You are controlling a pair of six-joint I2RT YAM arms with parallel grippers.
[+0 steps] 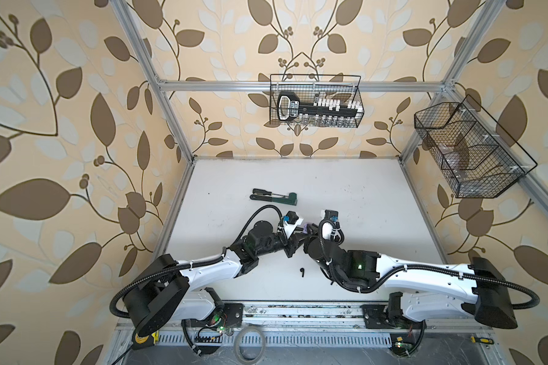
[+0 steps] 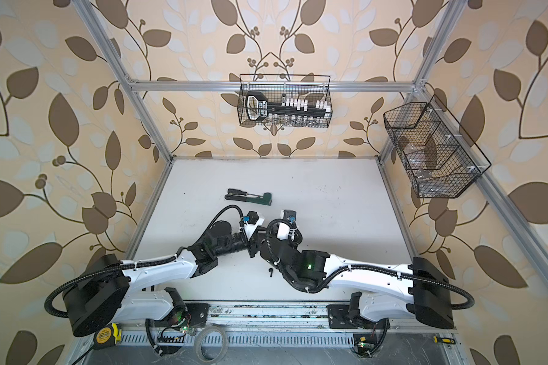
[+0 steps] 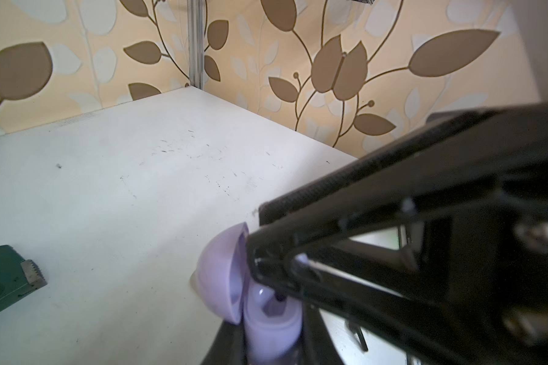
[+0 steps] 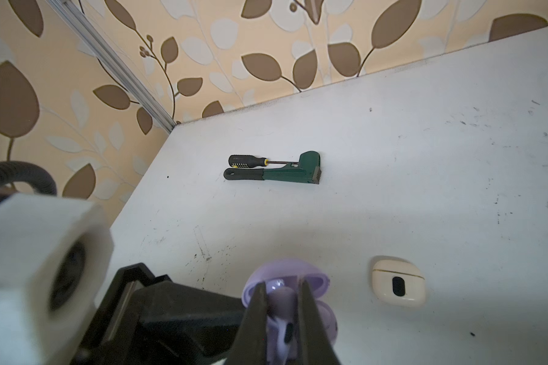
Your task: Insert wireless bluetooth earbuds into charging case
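The lilac charging case, lid open, is in my left gripper, which is shut on it. My right gripper is shut over the case's open top, its fingertips at the earbud wells. A lilac earbud stem shows around those fingers in the right wrist view; whether they grip it I cannot tell. In the left wrist view the right fingers hide part of the case.
A cream earbud case lies on the white table. A green scraper and a screwdriver lie farther back. Wire baskets hang on the walls. The table's back right is clear.
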